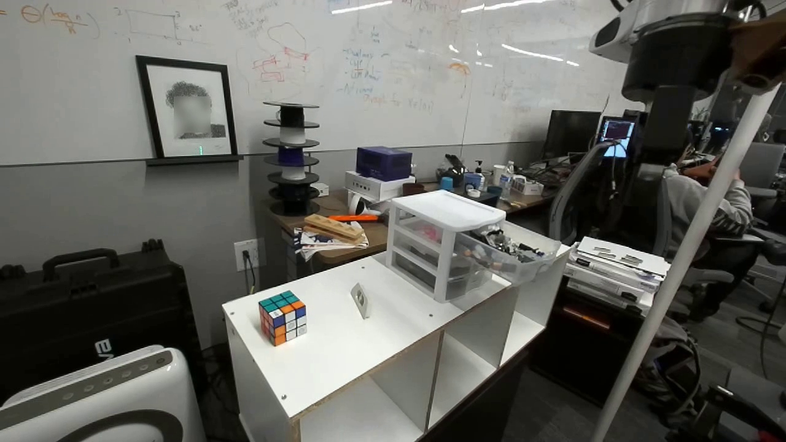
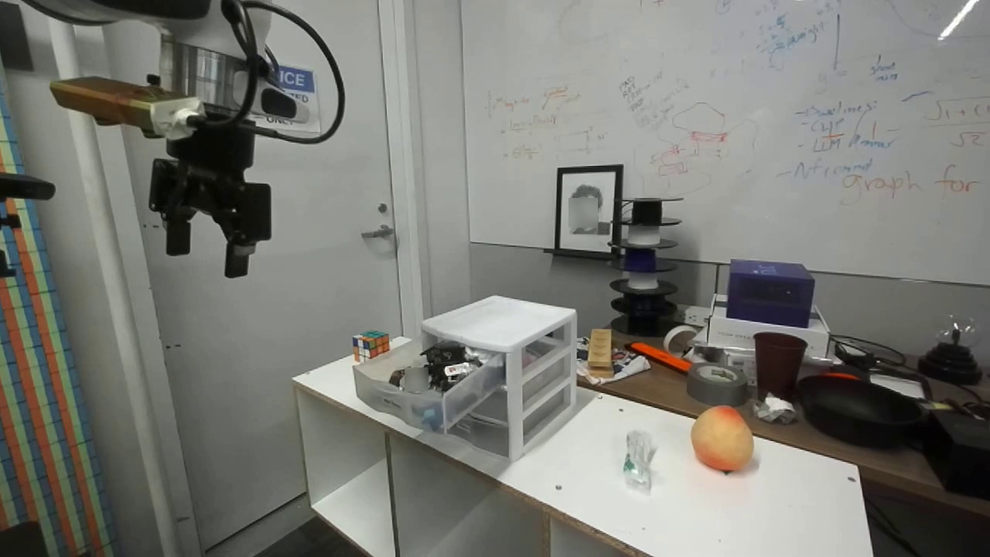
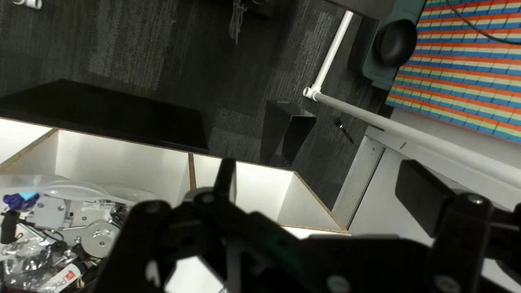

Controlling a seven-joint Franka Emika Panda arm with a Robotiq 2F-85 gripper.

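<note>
My gripper (image 2: 207,264) hangs open in the air, well above and in front of the white shelf unit, with nothing between its spread fingers. In the wrist view its fingers (image 3: 225,180) stand wide apart over the shelf edge and the floor. On the shelf top (image 1: 331,368) stands a white drawer unit (image 2: 492,320), its clear top drawer (image 2: 394,394) pulled out and filled with small parts. A Rubik's cube (image 1: 283,318) sits at one end of the top, with a small light-coloured piece (image 1: 359,301) standing near it. Past the drawer unit lie a peach (image 2: 722,438) and a crumpled clear wrapper (image 2: 638,459).
A white pole (image 2: 116,278) stands upright close to my arm. Behind the shelf, a brown desk carries a purple box (image 2: 770,292), a dark red cup (image 2: 777,363), a tape roll (image 2: 717,382) and a black pan (image 2: 858,413). Bare shelf top surrounds the wrapper.
</note>
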